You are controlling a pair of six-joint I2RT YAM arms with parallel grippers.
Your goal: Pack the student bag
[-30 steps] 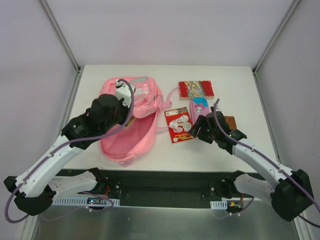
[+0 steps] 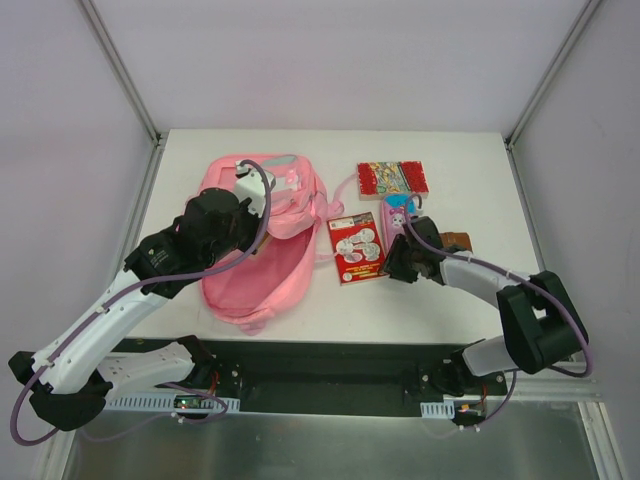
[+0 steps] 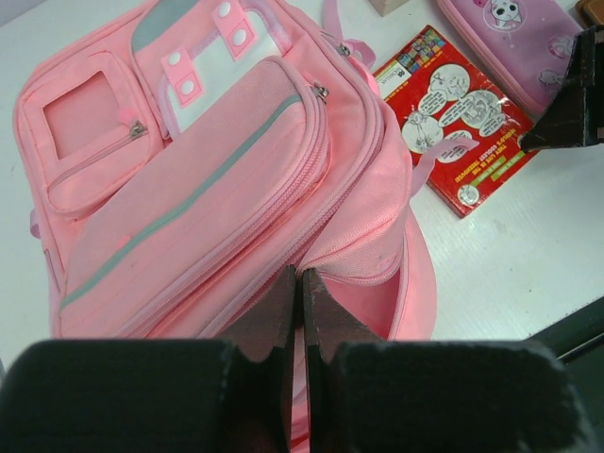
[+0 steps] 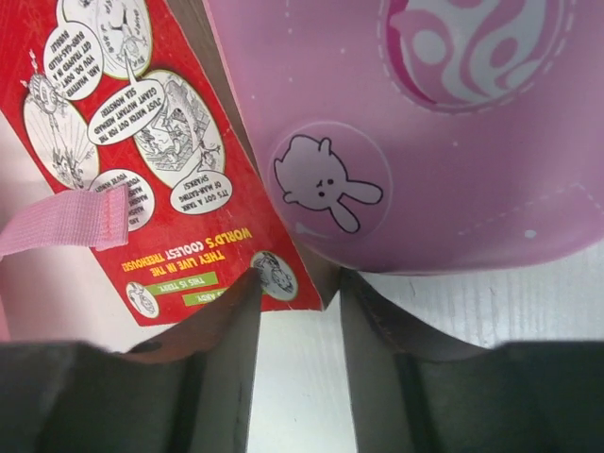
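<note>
The pink bag [image 2: 240,300] lies open on the left of the table. My left gripper is shut at the bag's fabric edge; whether cloth is between its tips is unclear. My right gripper stands part open over the near corner of a red book [image 4: 179,245], beside a pink pencil case [image 4: 444,179], which lies right of the book in the right wrist view. A strap [image 4: 66,217] of pink webbing lies across the book's left side.
A second book [image 2: 392,175] lies at the back, and a brown item [image 2: 456,240] right of the pencil case. The table's front strip below the book is clear.
The right arm has shifted up the table, its gripper settling at the red book's corner beside the pencil case. The left arm has barely moved.
</note>
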